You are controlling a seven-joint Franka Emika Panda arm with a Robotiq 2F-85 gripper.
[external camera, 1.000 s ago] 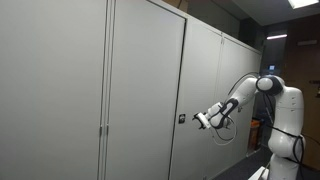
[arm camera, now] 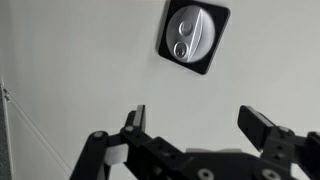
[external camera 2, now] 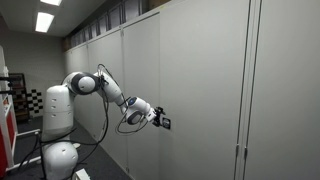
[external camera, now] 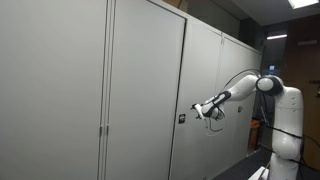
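A black square plate with a round silver lock knob point(arm camera: 192, 35) is set in the pale cabinet door point(arm camera: 110, 70), at the top of the wrist view. My gripper faces that door, its two black fingers spread wide and nothing between them. The lock lies beyond the fingertips, apart from them. In the first exterior view the dark lock plate point(external camera: 182, 118) sits just left of the gripper point(external camera: 195, 109). From the other side, the gripper point(external camera 2: 158, 117) appears close to the door, and the lock plate point(external camera 2: 166, 123) shows just right of it.
Tall grey cabinet doors point(external camera: 145, 80) form a flat wall in front of the arm. Slim recessed handles point(external camera: 104, 130) show on the door seam further left. A loose cable point(external camera 2: 100, 75) loops along the arm. Open floor lies behind the robot.
Over the last second my gripper has moved left and somewhat upward in the first exterior view, closer to the lock plate. The cabinet doors have not moved.
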